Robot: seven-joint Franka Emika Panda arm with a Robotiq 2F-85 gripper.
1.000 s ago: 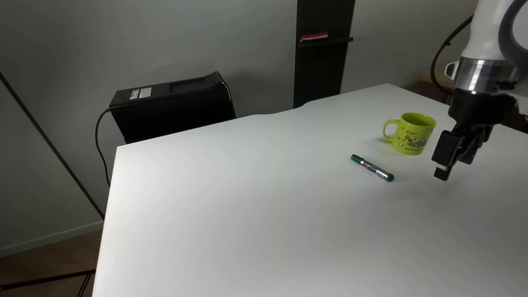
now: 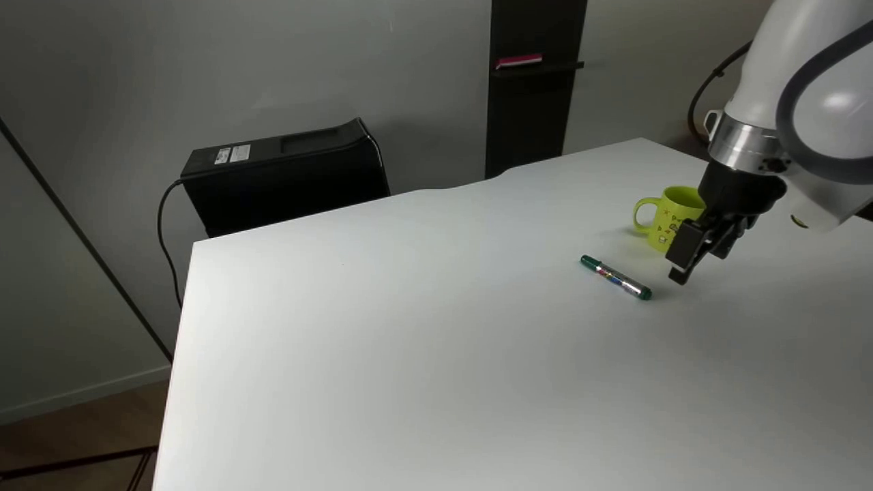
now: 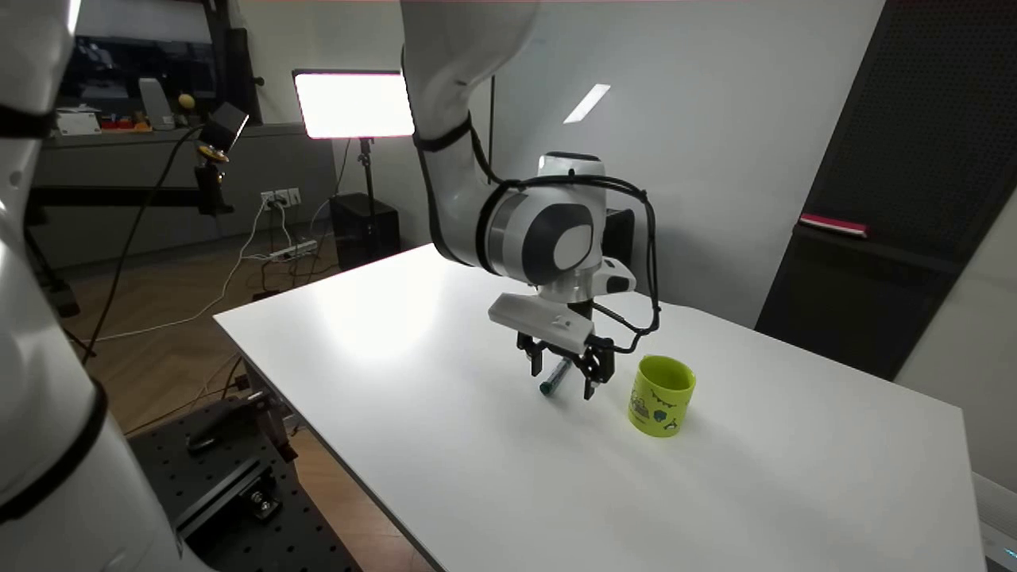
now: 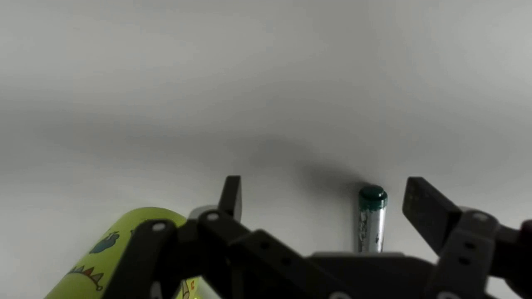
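A silver marker (image 2: 618, 278) with green ends lies flat on the white table. Just beyond its right end stands a yellow-green mug (image 2: 669, 219), upright, its handle toward the left in exterior view 1 and part of it hidden by my gripper (image 2: 696, 260). In the wrist view my gripper is open and empty above the table, its fingers spread wide. The marker's green end (image 4: 373, 199) shows between them, closer to the right finger; the rest is hidden by the gripper body. The mug (image 4: 119, 249) appears at lower left, outside the left finger.
The white table (image 2: 368, 344) is bare to the left and front in exterior view 1. A black box-like object (image 2: 286, 176) stands behind its far edge. In exterior view 2 a lit lamp panel (image 3: 353, 105) stands beyond the table.
My gripper has moved left in exterior view 1, closer to the marker, and now covers part of the mug. Marker and mug have not moved.
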